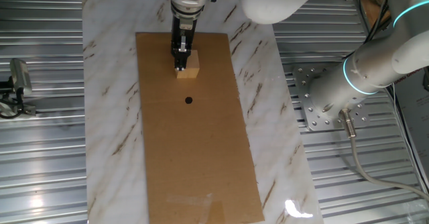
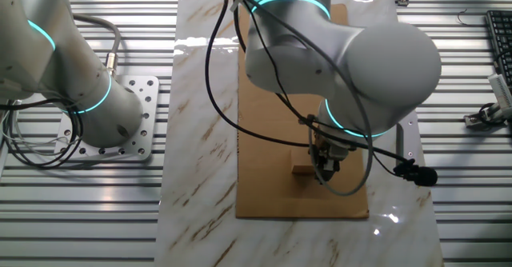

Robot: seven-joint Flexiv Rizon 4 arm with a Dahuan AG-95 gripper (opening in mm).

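A tan wooden block (image 1: 192, 65) stands on the brown cardboard sheet (image 1: 194, 150), just behind a black dot (image 1: 188, 100). In exterior view 1 my black gripper (image 1: 180, 67) points down at the block's left side, its tips overlapping the block. From this angle I cannot tell whether the fingers touch it or stand apart. In exterior view 2 the block (image 2: 303, 162) shows beside the gripper (image 2: 324, 173), partly covered by it, and the arm and cables hide most of the fingers.
The cardboard lies on a white marbled table (image 1: 110, 117), bare on both sides. Slatted metal surfaces border the table. The arm's base (image 1: 338, 93) is bolted at the right, with a grey cable (image 1: 365, 174) running from it. Black cables (image 2: 212, 67) loop around the arm.
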